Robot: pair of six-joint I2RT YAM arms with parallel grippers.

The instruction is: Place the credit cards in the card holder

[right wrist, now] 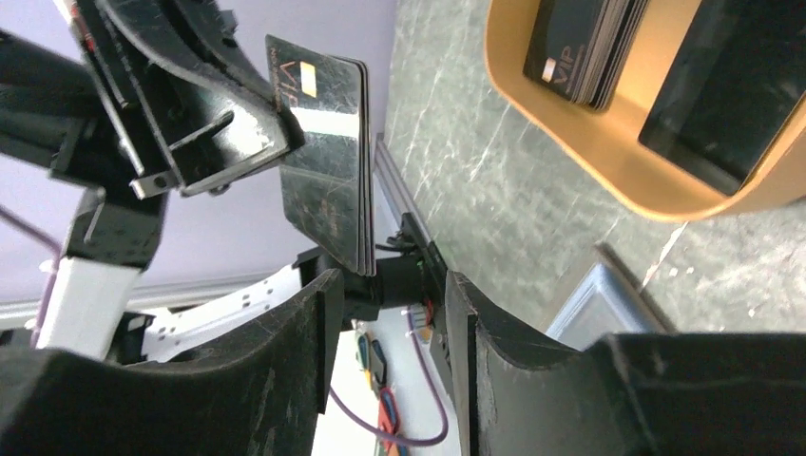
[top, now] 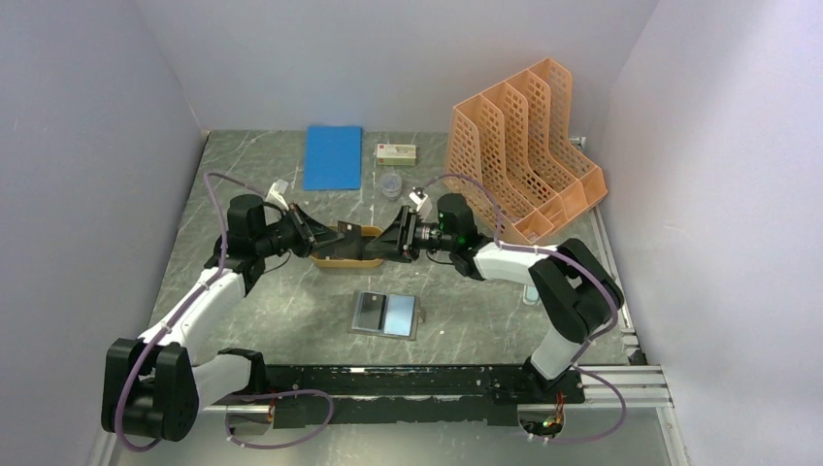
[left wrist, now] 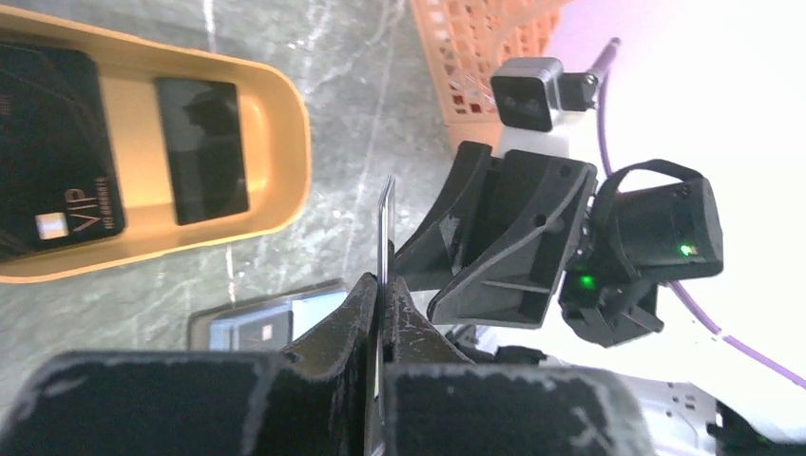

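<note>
Shut on a black card (top: pixel 350 237), my left gripper (top: pixel 335 237) holds it above the tan tray (top: pixel 347 263). In the left wrist view the card (left wrist: pixel 385 233) shows edge-on, pinched between the fingertips. From the right wrist view its dark face (right wrist: pixel 323 157) sticks out from the left fingers, with its lower corner close to the right fingertips. My right gripper is open, its fingers apart and not clamped on the card. The card holder (top: pixel 384 331) lies open in front of the tray, a dark half on the left and a pale blue half on the right.
More black cards (left wrist: pixel 52 142) lie in the tray's left side, and a single dark piece (left wrist: pixel 202 149) on its right. An orange file rack (top: pixel 524 146) stands at the back right. A blue sheet (top: pixel 332 157) and small box (top: pixel 396 154) lie behind.
</note>
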